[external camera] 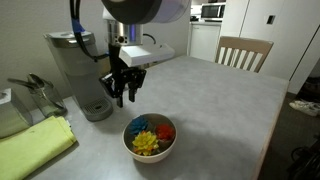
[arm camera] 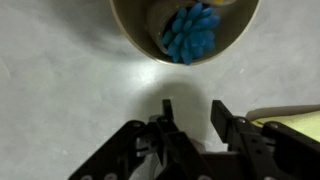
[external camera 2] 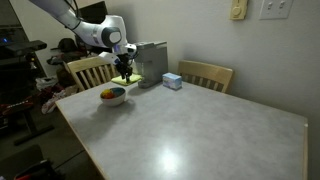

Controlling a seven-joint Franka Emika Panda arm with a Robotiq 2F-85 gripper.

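A white bowl [external camera: 148, 151] on the table holds a blue spiky thing [external camera: 137, 126], a yellow one [external camera: 145, 142] and a red one [external camera: 165, 131]. My gripper [external camera: 126, 98] hangs above the table just behind the bowl, between it and the grey machine. Seen from the wrist, the gripper has its fingers apart with only bare table between them. The blue spiky thing [arm camera: 190, 34] lies inside the bowl [arm camera: 128, 30], beyond the fingertips. From the far view, the bowl [external camera 2: 113, 101] stands near the table's end.
The grey machine [external camera: 82, 72] stands close behind the gripper. A yellow cloth [external camera: 34, 145] lies at the left, with a metal container [external camera: 12, 113] behind it. To the bowl's right the table [external camera: 225, 100] is clear.
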